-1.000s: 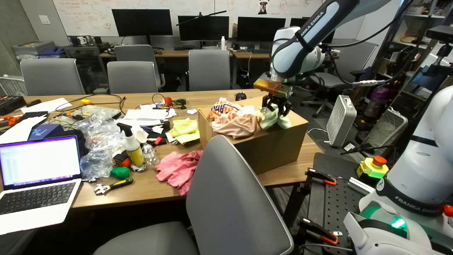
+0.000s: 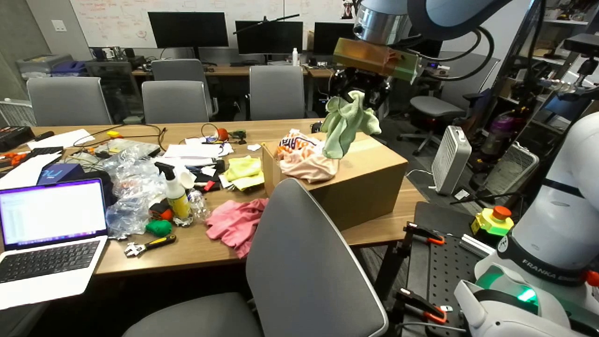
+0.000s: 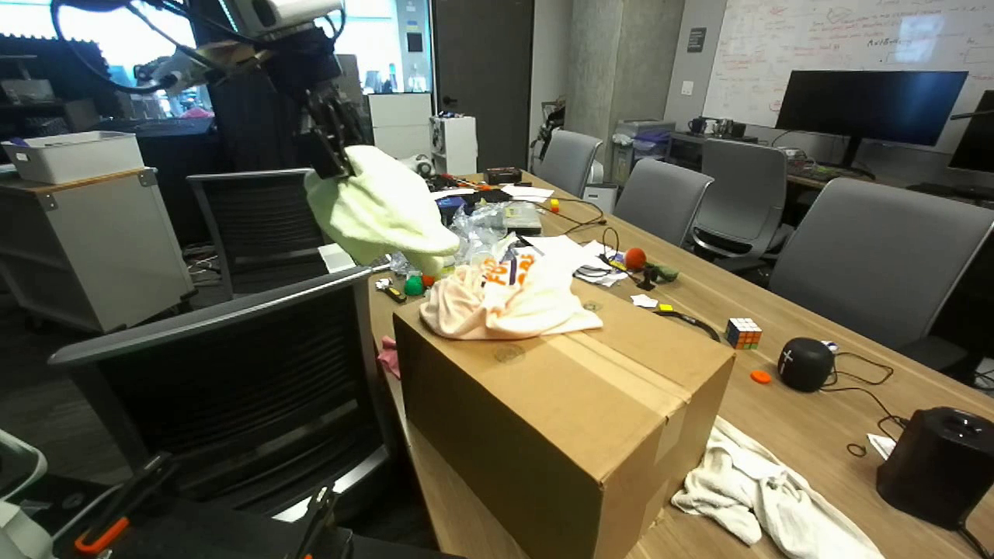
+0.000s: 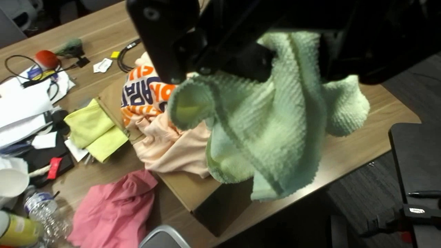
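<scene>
My gripper (image 2: 359, 96) is shut on a pale green cloth (image 2: 343, 124), which hangs in loose folds in the air above the cardboard box (image 2: 365, 179). In the wrist view the green cloth (image 4: 285, 132) is bunched up between the dark fingers and covers much of the box behind it. A peach shirt with orange and purple lettering (image 3: 508, 303) lies crumpled on one end of the box top. From the second exterior view, the gripper (image 3: 346, 168) is at the near-left side of the shirt, with the cloth draping down toward it.
A pink cloth (image 2: 237, 224) and a yellow cloth (image 2: 245, 170) lie on the table left of the box. A white cloth (image 3: 769, 498) rests beside the box's other end. A chair (image 2: 309, 264) stands close in front. Most of the box top is bare.
The gripper has risen from the box top, carrying the green cloth up with it. The cloth, earlier resting beside the peach shirt, now hangs in the air. The shirt remains on the box.
</scene>
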